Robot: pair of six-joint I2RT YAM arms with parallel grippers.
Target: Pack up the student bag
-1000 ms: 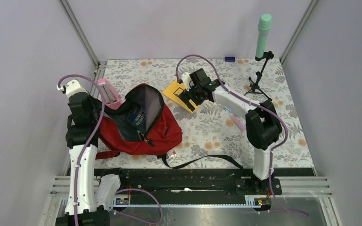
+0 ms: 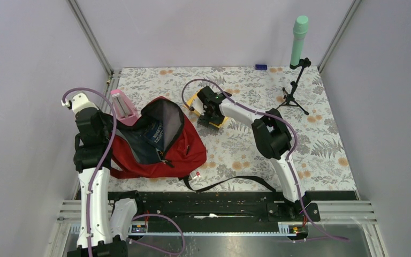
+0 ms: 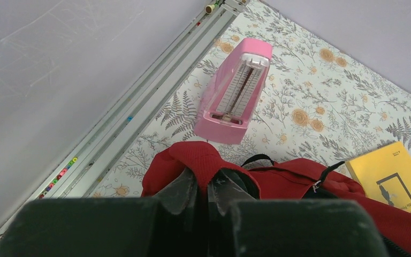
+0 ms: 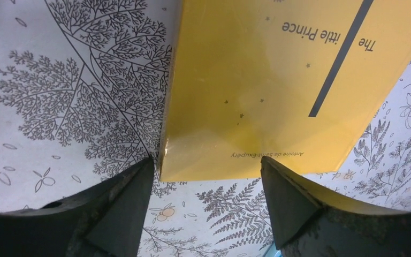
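Observation:
A red backpack (image 2: 184, 155) lies with its mouth spread, a dark blue book (image 2: 154, 131) inside. My left gripper is shut on a fold of its red fabric (image 3: 192, 155), which bunches up between the fingers. The yellow Little Prince book (image 4: 267, 80) lies flat on the table, partly covered by the right arm in the top view. Over its edge, my right gripper stands open: one fingertip beside the book's corner, the other over the cover, with nothing gripped.
A pink metronome (image 3: 234, 91) stands behind the backpack. At the back right are a green microphone on a black stand (image 2: 294, 88) and a small dark blue box (image 2: 260, 67). A black strap (image 2: 235, 179) trails along the front edge. The right side of the table is mostly clear.
My right arm has swung left and its gripper has moved left and slightly toward the front over the yellow book. A pink and blue item now lies hidden behind the arm. The left arm barely moved.

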